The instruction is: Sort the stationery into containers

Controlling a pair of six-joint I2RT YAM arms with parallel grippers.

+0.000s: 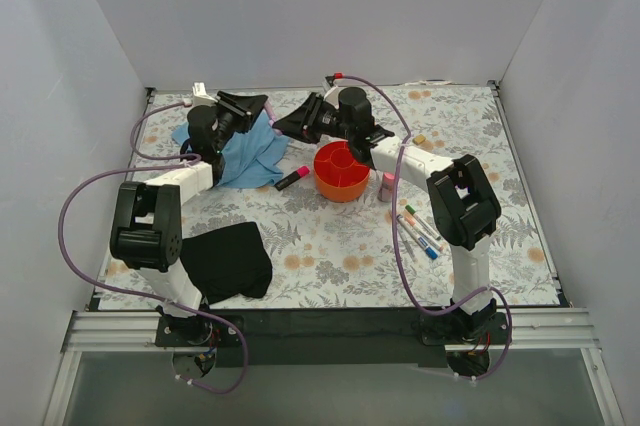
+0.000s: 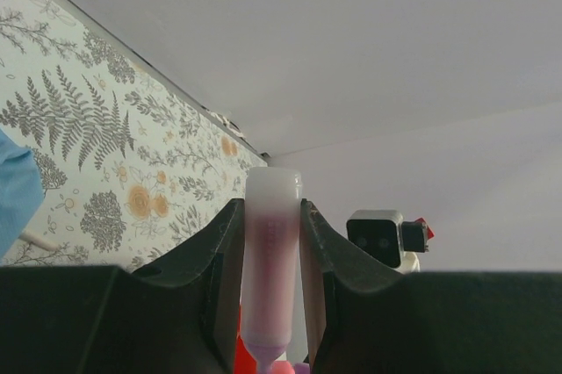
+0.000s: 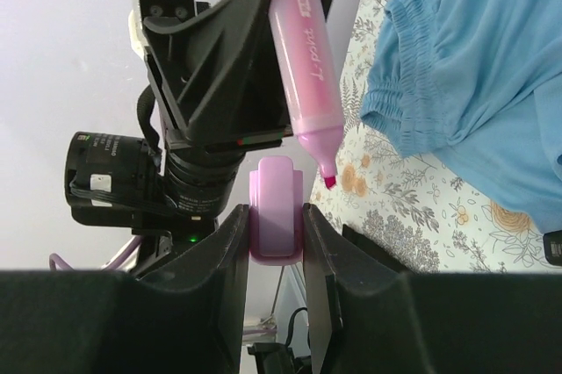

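My left gripper (image 1: 262, 109) is shut on a pink marker, whose tip shows bare in the right wrist view. Just below and right of it, my right gripper holds a pink cap (image 3: 276, 203) between its fingertips, apart from that tip. An orange round divided container (image 1: 341, 184) sits beneath the right arm. A dark marker with pink cap (image 1: 291, 177) lies left of it. Several markers (image 1: 420, 231) lie at the right, near a pink cup-like object (image 1: 388, 188).
A blue cloth (image 1: 245, 161) covers the back left, and a black cloth (image 1: 225, 261) the front left. The floral table (image 1: 330, 276) has free room at front centre. A small yellow object (image 1: 419, 140) sits at the back right.
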